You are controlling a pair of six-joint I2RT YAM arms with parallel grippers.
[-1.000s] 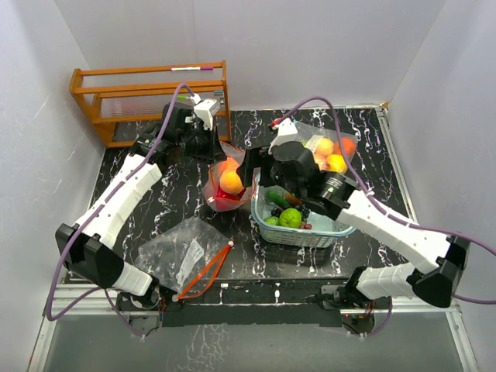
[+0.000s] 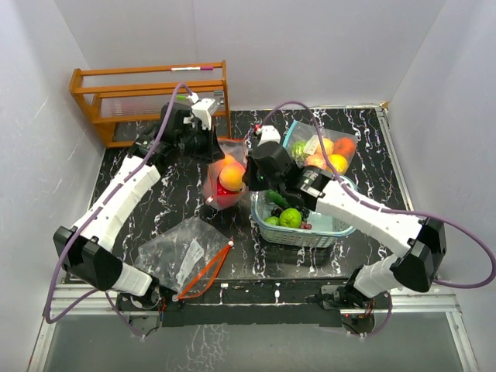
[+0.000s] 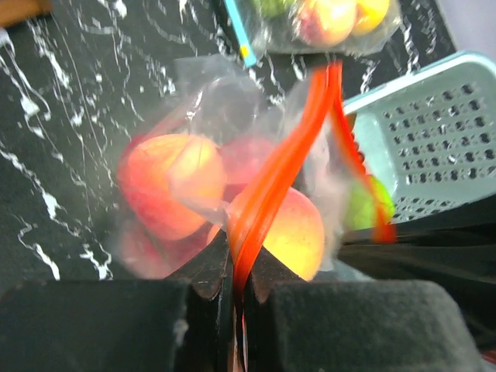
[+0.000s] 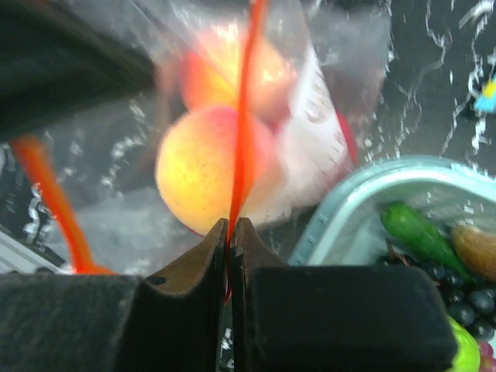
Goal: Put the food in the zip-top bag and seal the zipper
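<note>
A clear zip bag with orange zipper [image 2: 221, 195] holds peach-like fruit [image 3: 170, 186] [image 4: 209, 167] and something red at the centre of the table. My left gripper [image 2: 214, 153] is shut on the bag's orange zipper edge [image 3: 263, 201] at its upper left. My right gripper [image 2: 252, 174] is at the bag's right side, shut on the other part of the orange zipper [image 4: 240, 178], which runs between its fingers in the right wrist view.
A basket [image 2: 302, 239] of produce stands right of the bag, with a filled bag [image 2: 341, 147] behind it. An empty bag [image 2: 170, 256] lies at the front left. A wooden rack [image 2: 108, 124] stands at the back left.
My right gripper has moved left and down to the bag's edge and shut on it. The left arm has barely moved.
</note>
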